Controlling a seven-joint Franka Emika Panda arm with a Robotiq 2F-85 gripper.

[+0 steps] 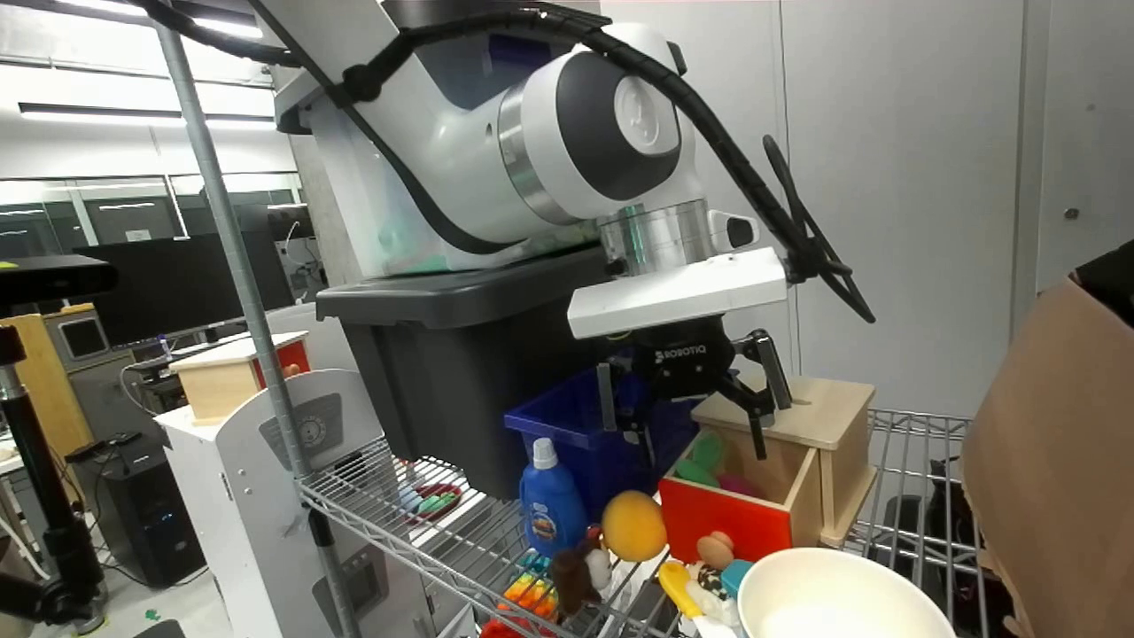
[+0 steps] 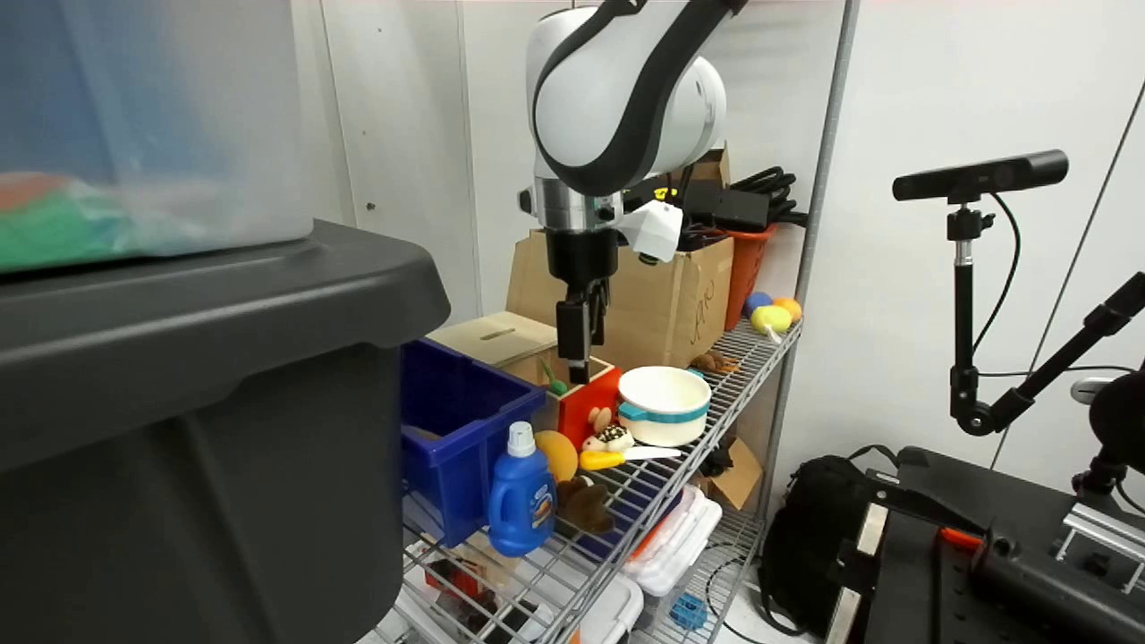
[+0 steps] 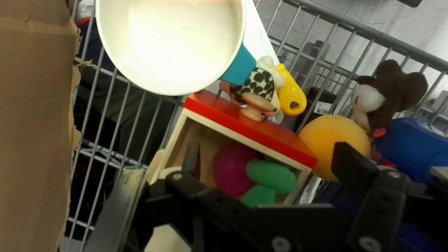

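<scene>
My gripper hangs above the wooden drawer box, its fingers wide apart with nothing between them. The drawer, with a red front and a round wooden knob, stands pulled out of its cabinet. Inside it, in the wrist view, lie a dark pink round thing and a green toy. One fingertip overlaps the drawer's left part in that view; the other appears by the orange ball. Parts of the drawer are hidden behind my gripper there.
A blue bin stands beside the drawer, and a blue bottle in front of the bin. A cream pot, a yellow-handled knife and plush toys crowd the rack's front. A cardboard box stands on the pot's far side.
</scene>
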